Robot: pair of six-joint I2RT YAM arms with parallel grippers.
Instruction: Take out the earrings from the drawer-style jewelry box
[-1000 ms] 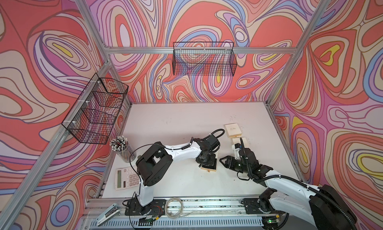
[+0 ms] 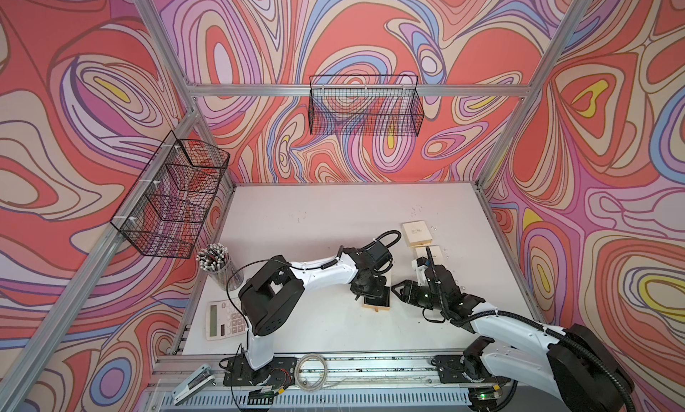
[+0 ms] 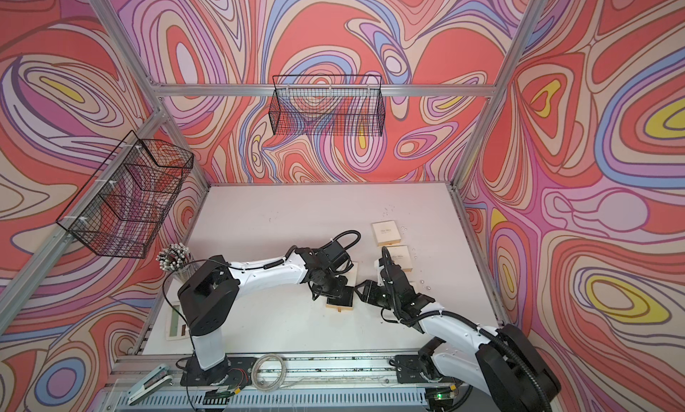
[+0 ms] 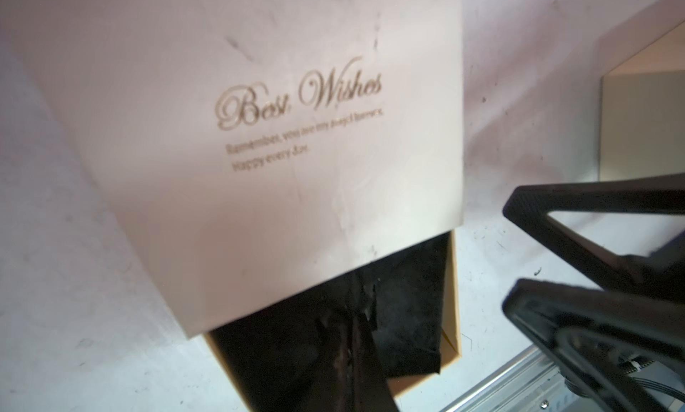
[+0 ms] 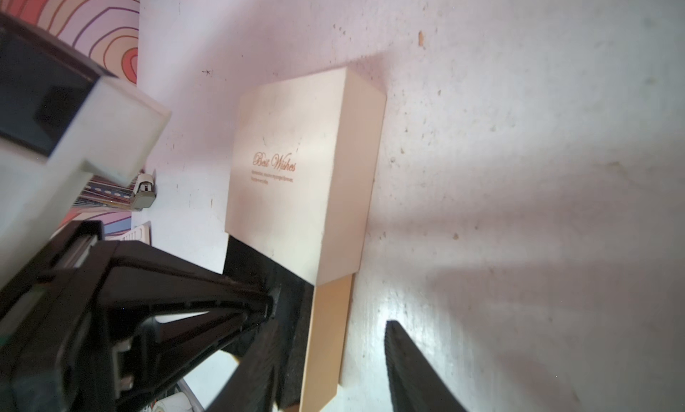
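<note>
The white jewelry box (image 4: 307, 219), printed "Best Wishes", lies on the table with its drawer (image 5: 331, 340) pulled part way out. Black lining (image 4: 410, 312) fills the drawer. My left gripper is shut, its tips down at the lining; whether anything thin is pinched there is too dark to tell. No earrings can be made out in any view. My right gripper is part open at the drawer's right side, nothing visible gripped between its fingers. From above, the left arm covers much of the box.
Two more pale boxes stand at the back right, a farther box (image 2: 416, 232) and a nearer box (image 3: 399, 256) partly behind the right gripper. A calculator (image 2: 224, 319) and a cup of pens are at left. The table's back is otherwise clear.
The drawer front has shifted slightly toward the table's front edge and to the right. My left arm has moved only a little; the right gripper has shifted barely to the left.
</note>
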